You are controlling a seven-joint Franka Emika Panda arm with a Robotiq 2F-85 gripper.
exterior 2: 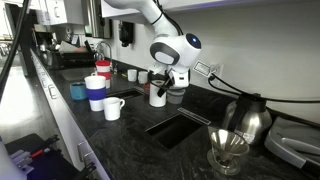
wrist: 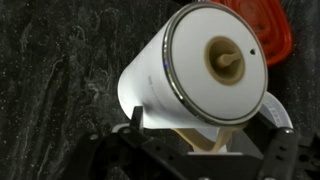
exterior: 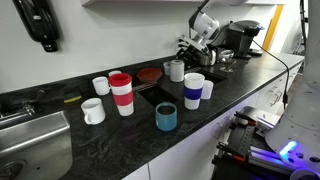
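Observation:
A white canister (wrist: 215,65) with a metal rim and a tan knob on its lid fills the middle of the wrist view. A tan piece shows along its lower side. My gripper is open, its dark fingers spread at the lower left and right of that view, near the canister's lower side. On the far counter, exterior view 1 has the canister (exterior: 177,71) below and beside my gripper (exterior: 184,44). In exterior view 2 my gripper (exterior 2: 166,76) hangs just above the canister (exterior 2: 157,95). Whether the fingers touch it, I cannot tell.
A red dish (wrist: 266,22) lies close to the canister. Cups stand along the counter, including a blue mug (exterior: 166,117), a red-striped cup (exterior: 121,94) and a blue-striped cup (exterior: 193,91). A sink (exterior 2: 177,132) and a metal kettle (exterior 2: 247,120) are nearby.

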